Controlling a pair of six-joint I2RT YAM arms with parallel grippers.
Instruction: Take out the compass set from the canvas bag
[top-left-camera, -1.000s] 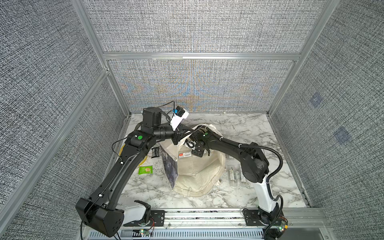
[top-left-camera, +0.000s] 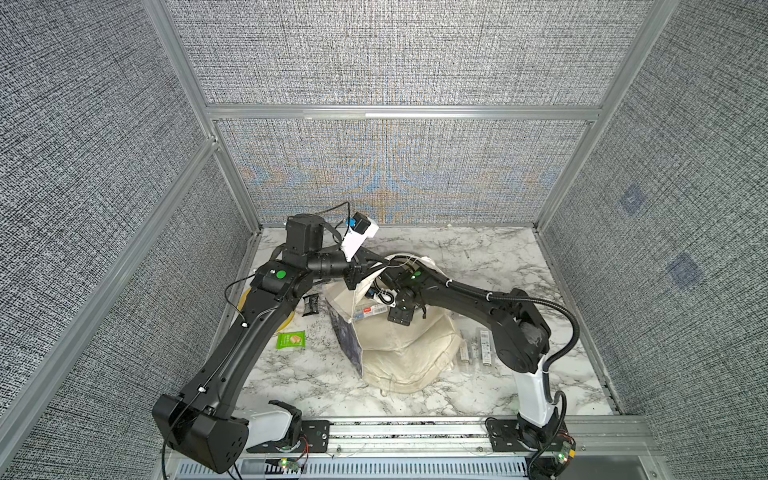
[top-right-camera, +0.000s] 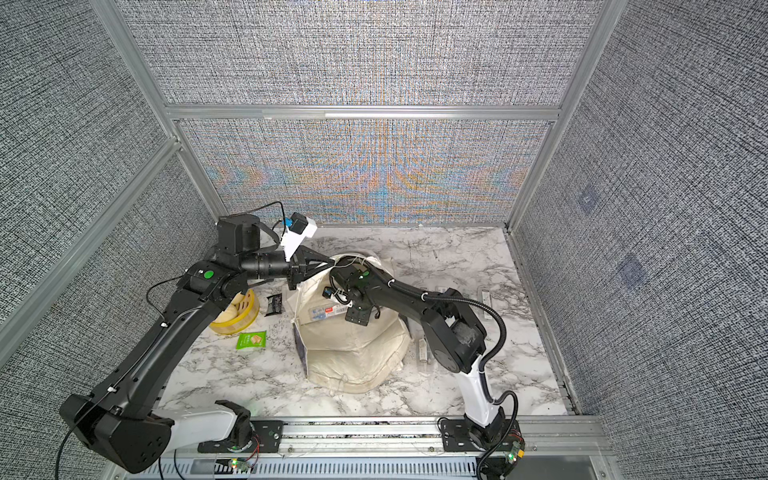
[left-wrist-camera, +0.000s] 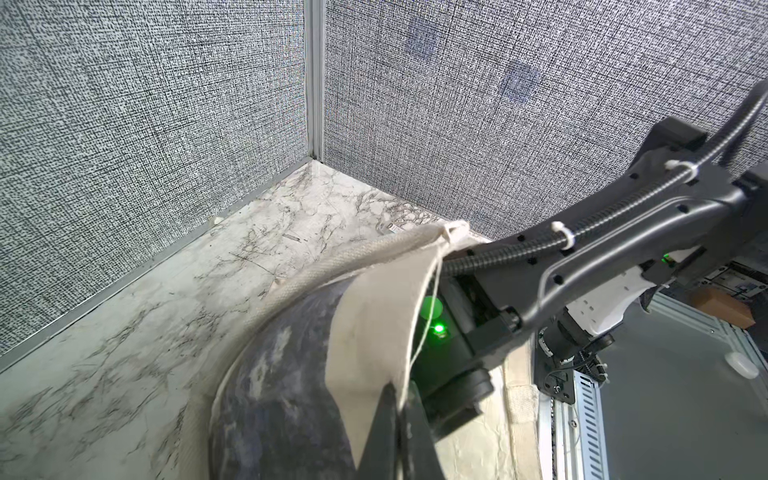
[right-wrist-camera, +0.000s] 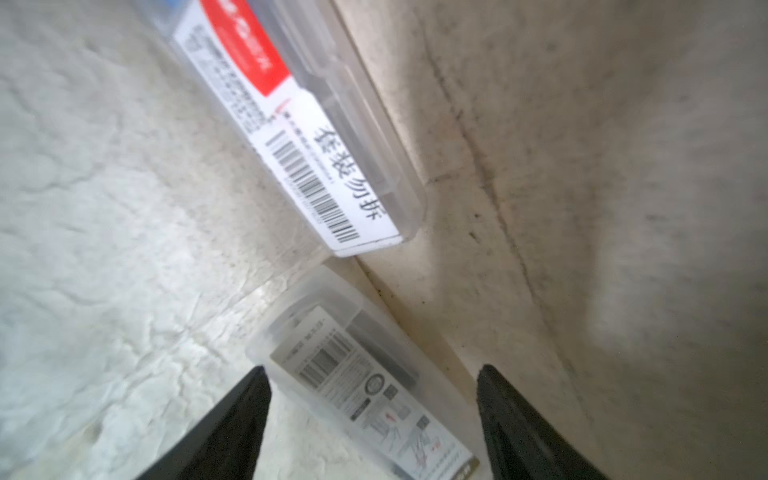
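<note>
The cream canvas bag (top-left-camera: 404, 356) lies mid-table with a dark side panel. My left gripper is shut at the bag's top edge, where the cream cloth and a white string meet its fingertips. My right gripper reaches inside the bag, its fingers open either side of a clear plastic box (right-wrist-camera: 400, 424) with a barcode label. Another clear case (right-wrist-camera: 376, 160) with red-and-white label lies beyond it. Whether either is the compass set I cannot tell. In the top views the right arm hides much of the opening.
A green packet (top-left-camera: 291, 339), a black packet (top-left-camera: 311, 304) and a yellow round container (top-right-camera: 236, 320) lie left of the bag. Clear boxes (top-left-camera: 485, 348) lie to its right. The back right of the table (top-left-camera: 488, 256) is clear.
My right arm has shifted slightly right and toward the table's front, and the bag's body has moved slightly the same way. My left arm looks unchanged.
</note>
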